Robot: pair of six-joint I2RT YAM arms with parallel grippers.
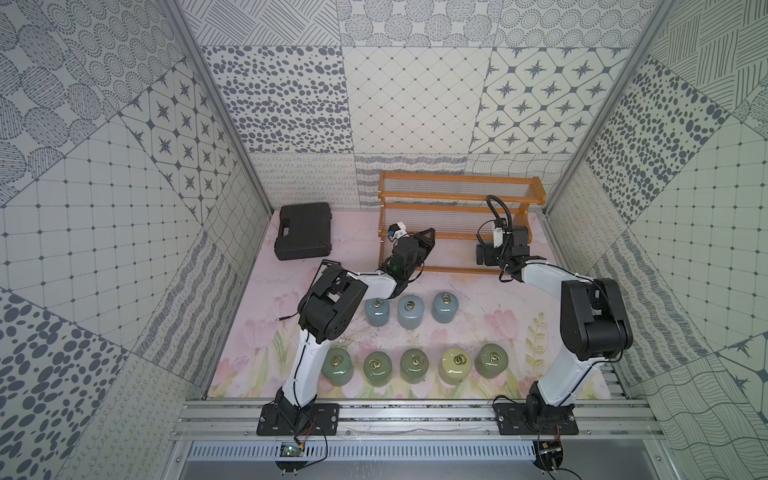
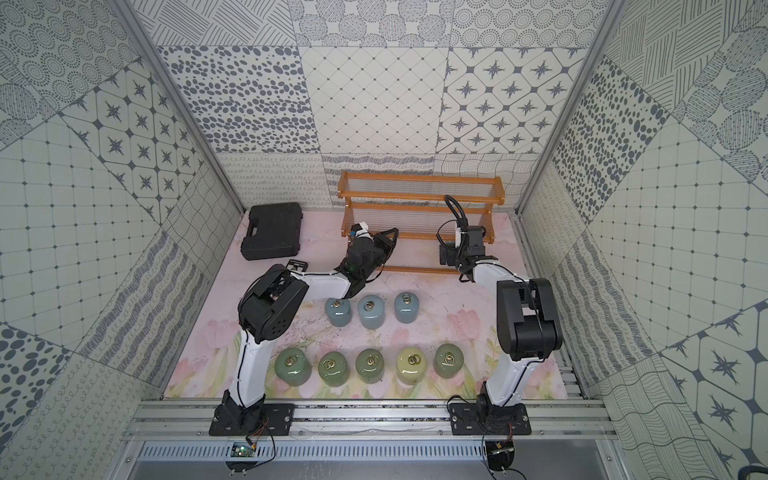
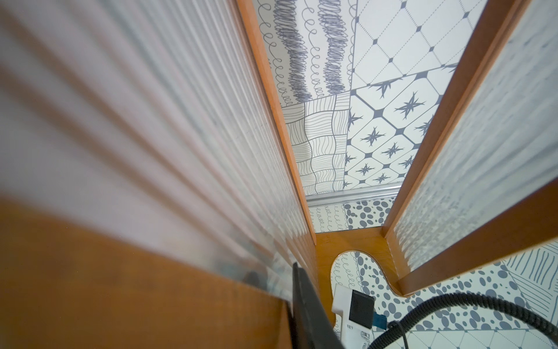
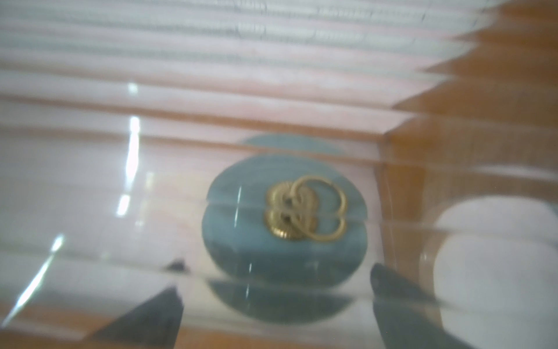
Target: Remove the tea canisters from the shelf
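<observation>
The wooden shelf with clear ribbed boards stands at the back of the table. My left gripper is shut on the shelf's wooden rail; one dark finger shows against the rail's end in the left wrist view. At the shelf's right end, my right gripper is open. Its dark fingers stand apart, one to each side of a blue canister with a gold ring, blurred through the ribbed board. Whether they touch it I cannot tell. Three blue canisters stand in front of the shelf.
Several green canisters and a yellowish one line the table's front edge. A black case lies at the back left. Bare table shows at the right, in front of the shelf.
</observation>
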